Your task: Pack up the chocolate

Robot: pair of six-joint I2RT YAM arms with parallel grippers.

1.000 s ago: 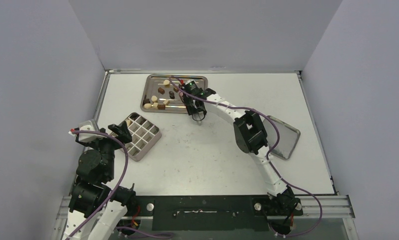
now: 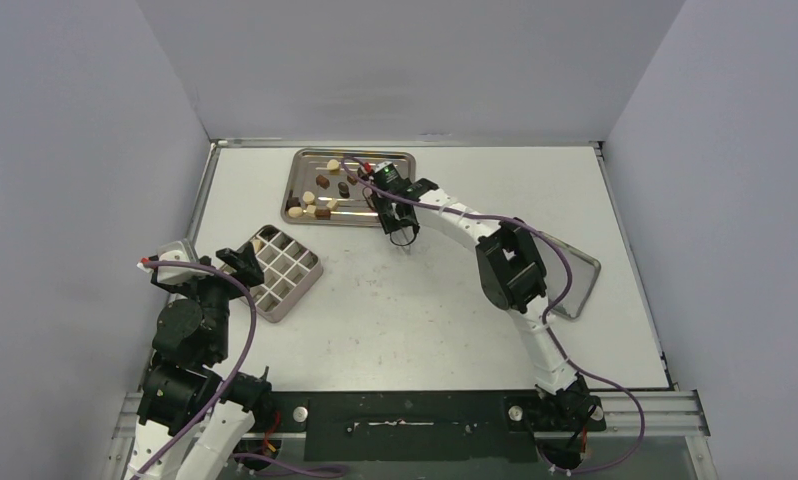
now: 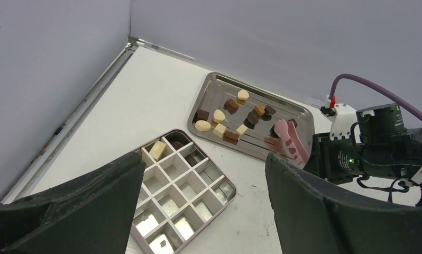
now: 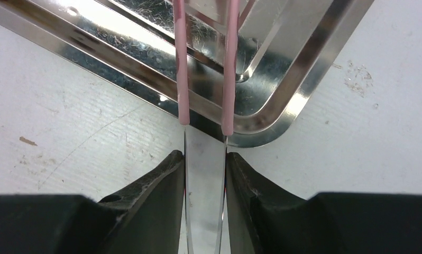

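Loose chocolates, white (image 3: 219,116) and brown (image 3: 231,106), lie scattered on a steel tray (image 2: 315,158) at the back. My right gripper is over the tray's corner, its two pink fingers part open with no chocolate visible between them. In the left wrist view, its pink tips partly hide some pieces. A grid box (image 2: 305,285) stands front-left of the tray, with a cream piece (image 3: 157,150) and dark pieces (image 3: 193,157) in back compartments. My left gripper hangs open above that box, empty.
An empty grey tray (image 2: 575,290) lies at the right, partly behind the right arm. The middle front of the white table is clear. Walls (image 2: 665,200) enclose both sides and the back.
My right arm has shifted slightly to the right and toward the front at the tray. The left arm has stayed still.
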